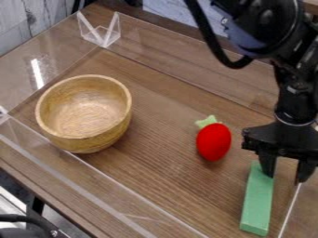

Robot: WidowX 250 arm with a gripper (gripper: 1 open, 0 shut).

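Note:
My black gripper (280, 158) is at the right of the camera view, its fingers reaching down near the upper end of a green bar (256, 203) lying on the table. Whether it is open or shut is hard to tell. A red object (214, 141) with a small green top sits just left of the gripper.
A wooden bowl (85, 112) stands on the left of the wooden table (149, 195). A clear plastic piece (97, 28) is at the back left. The middle and back of the table are mostly clear.

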